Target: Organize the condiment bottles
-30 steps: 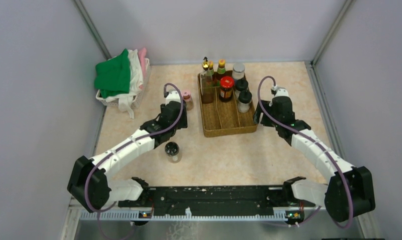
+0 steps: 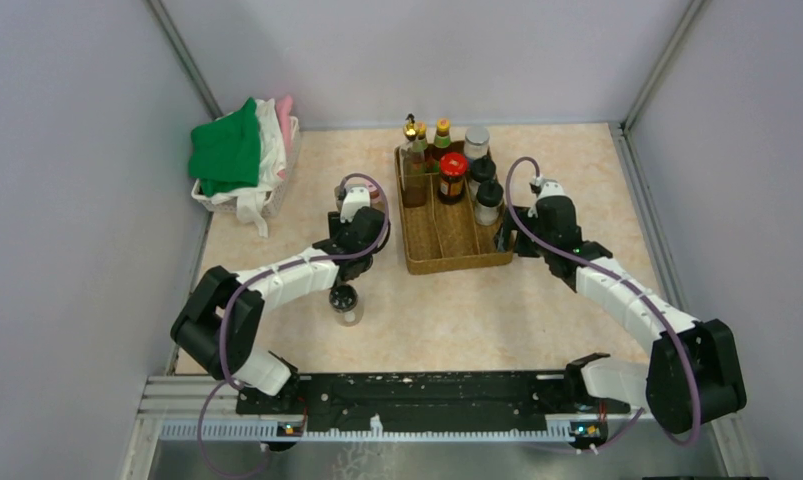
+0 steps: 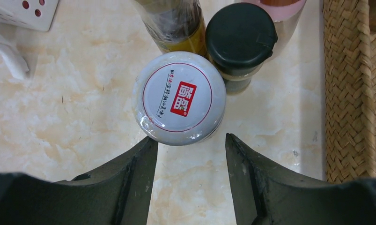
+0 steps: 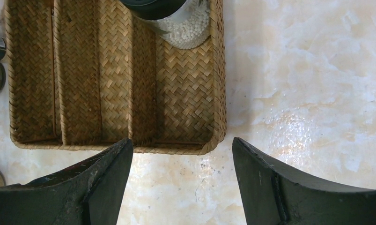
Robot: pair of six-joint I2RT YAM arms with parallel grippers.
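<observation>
My left gripper is open over the table left of the woven basket (image 2: 460,264). Just ahead of its fingertips, in the left wrist view, is a jar with a white lid (image 3: 183,96). Behind that jar cluster a dark-green-capped bottle (image 3: 241,37), a clear bottle with a yellow band (image 3: 172,23) and a pink-topped jar (image 3: 284,9). The basket's compartments hold several bottles, among them a red-lidded jar (image 2: 452,178) and a black-lidded jar of white grains (image 4: 188,26). My right gripper stands open at the basket's near right corner, nothing between its fingers.
A black-capped jar (image 2: 345,303) stands alone on the table, in front of the left gripper. At the back left is a white basket of cloths (image 2: 277,185). The table's front middle and right side are clear; the near ends of the woven basket's compartments are empty.
My left arm has swung right, now covering most of the pink-topped jar in the top view. The right gripper has shifted slightly left, toward the basket corner. The bottles have not visibly moved.
</observation>
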